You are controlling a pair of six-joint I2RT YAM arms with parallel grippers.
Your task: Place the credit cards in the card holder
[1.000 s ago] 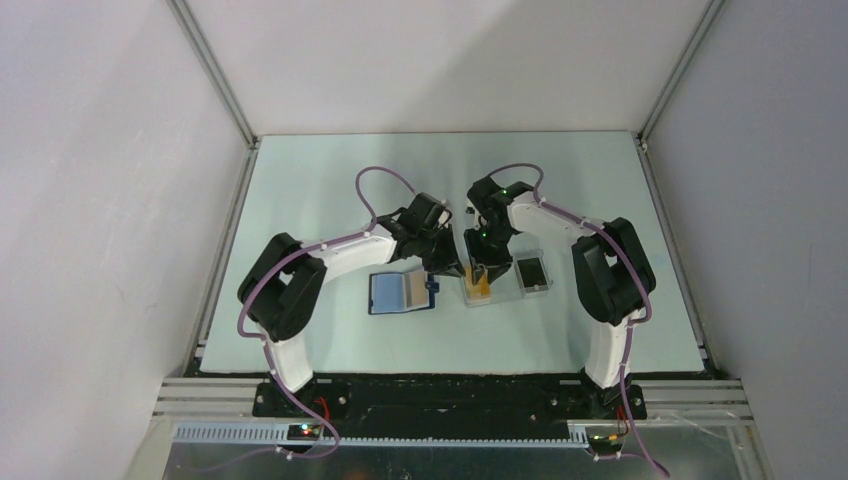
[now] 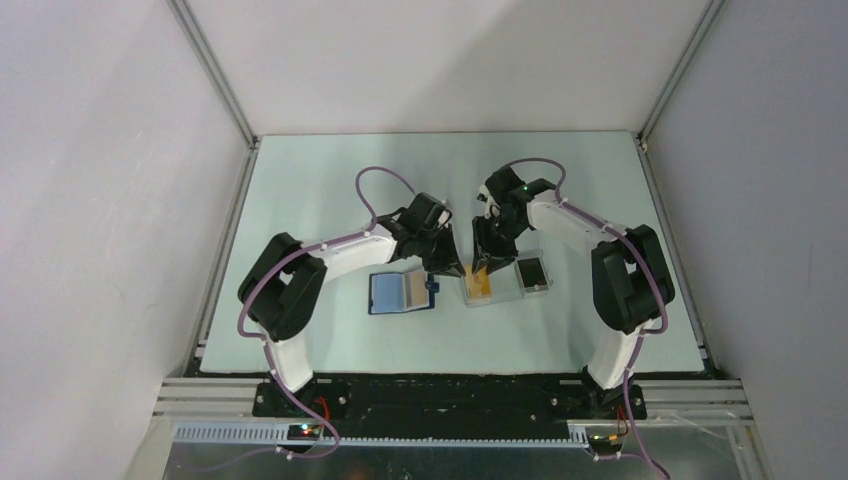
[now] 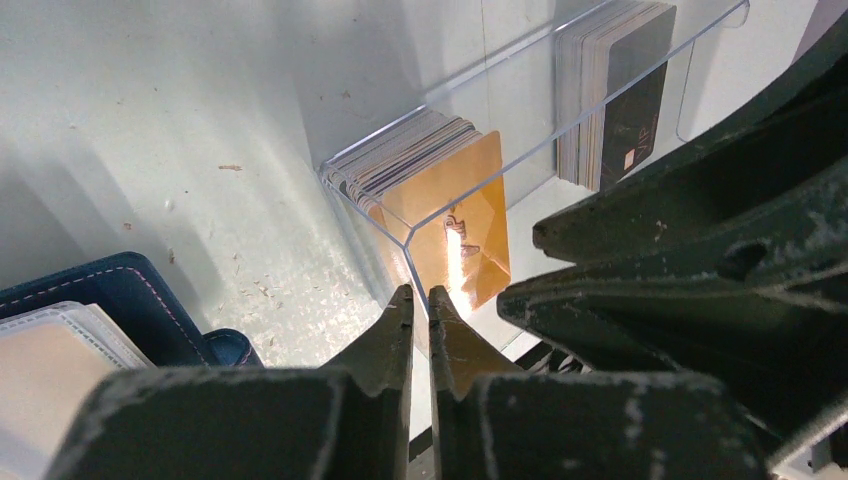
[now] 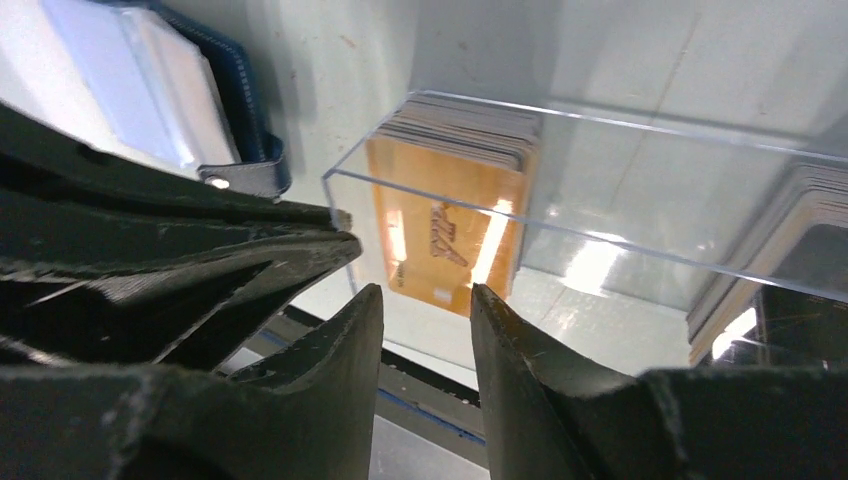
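A clear acrylic box (image 2: pixel 507 298) holds a stack of cards with a gold card (image 3: pixel 460 240) in front at one end, and a dark card stack (image 3: pixel 630 120) at the other. The open card holder (image 2: pixel 388 292), navy with pale sleeves, lies left of the box. My left gripper is at the box's near corner by the gold card, its fingertips close together; whether anything is between them is unclear. My right gripper is over the gold card, open, with nothing between its fingers.
Both arms are crowded over the box at the table's centre. The back, sides and front of the white table (image 2: pixel 450 345) are mostly clear.
In the top view the right arm has shifted slightly to the right. The left arm, the box and the card holder look the same.
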